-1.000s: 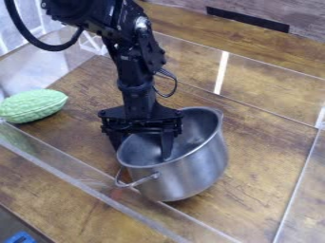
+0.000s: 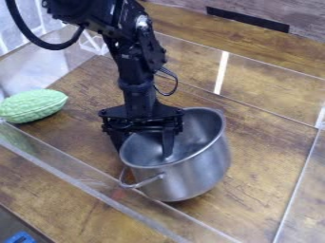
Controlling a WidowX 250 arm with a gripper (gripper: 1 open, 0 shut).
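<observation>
A steel pot point(image 2: 191, 176) with a wire handle sits on the wooden surface in the middle of the camera view. The black gripper point(image 2: 143, 138) is down at the pot's left rim, with one finger reaching inside. The fingertips are partly hidden by the pot and dark, so whether they are shut on the rim cannot be told.
A pale green corn cob or similar vegetable point(image 2: 30, 105) lies to the left. Clear panels cross the lower left and right. The wooden surface point(image 2: 267, 100) is bare at the back right. A blue object sits at the bottom-left corner.
The pot and gripper have shifted very slightly since a second ago, with the pot still tilted.
</observation>
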